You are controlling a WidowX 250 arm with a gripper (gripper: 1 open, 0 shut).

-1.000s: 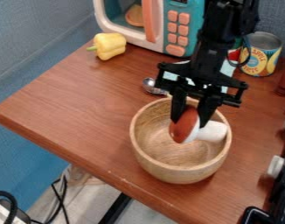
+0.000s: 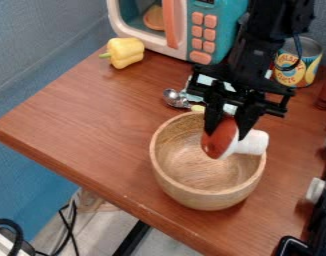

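My black gripper (image 2: 230, 112) is over the wooden bowl (image 2: 193, 190), its fingers reaching down to a red-orange object (image 2: 219, 140) just inside the bowl's rim. A white cylindrical piece (image 2: 250, 143) lies beside the red one at the bowl's right side; whether the two are one object is unclear. The fingertips are dark and overlap the red object, so I cannot tell whether they are closed on it.
A toy microwave (image 2: 193, 30) stands at the back, with a yellow pepper (image 2: 124, 53) to its left. A spoon (image 2: 177, 98) lies behind the bowl, a can (image 2: 289, 70) at back right. The table's left part is clear.
The gripper and the red and white pieces have shifted slightly right and up. The bowl stays in place.
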